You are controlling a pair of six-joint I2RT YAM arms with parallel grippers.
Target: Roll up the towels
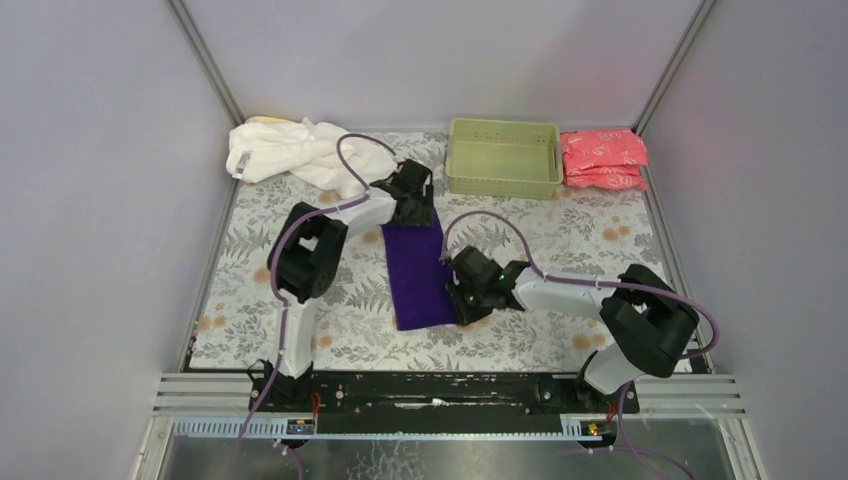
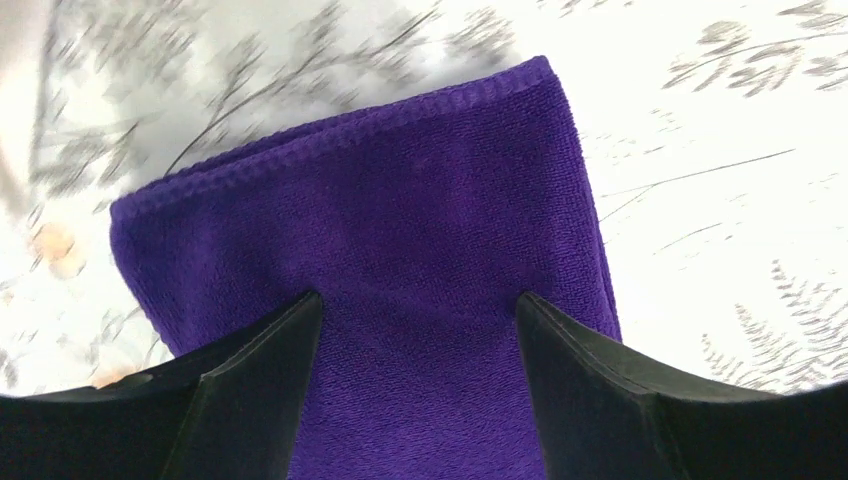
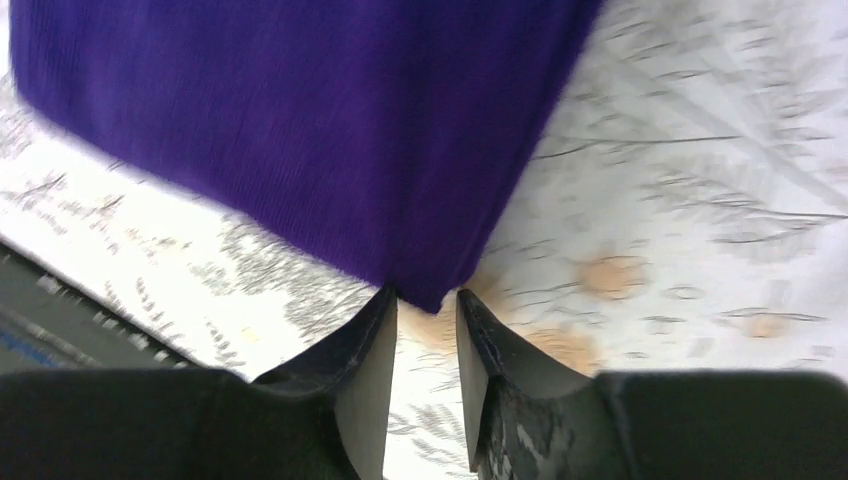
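Observation:
A folded purple towel lies lengthwise from back to front in the middle of the table. Over its far end, my left gripper stands open. In the left wrist view the flat towel passes under both fingers, its far hem in front of them and nothing pinched. At the near right corner is my right gripper, its fingers parted by a narrow gap. The right wrist view shows the towel's corner at the fingertips, without a clear pinch.
A crumpled white towel pile fills the back left. A green basket, empty, stands at the back, with a red package on its right. Patterned tabletop is free on the right.

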